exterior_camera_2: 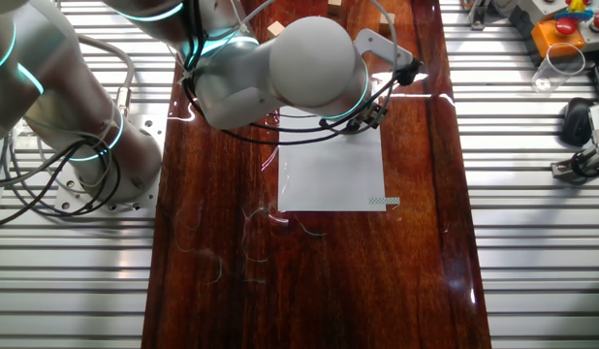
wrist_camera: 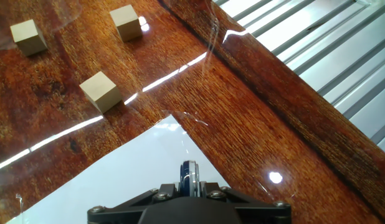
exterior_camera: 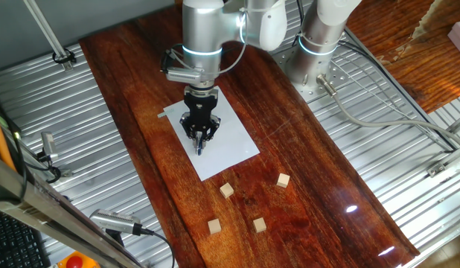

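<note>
My gripper points down over a white sheet of paper and is shut on a slim dark-blue and silver object, possibly a pen or marker. Its tip is low over the sheet; whether it touches the paper I cannot tell. No clear mark shows on the visible paper. In the second exterior view the arm hides the gripper and part of the sheet.
Several wooden cubes, among them one cube near the sheet's corner and another cube, lie on the glossy brown table. A small patterned strip lies at the sheet's edge. Wood beyond the cubes is bare.
</note>
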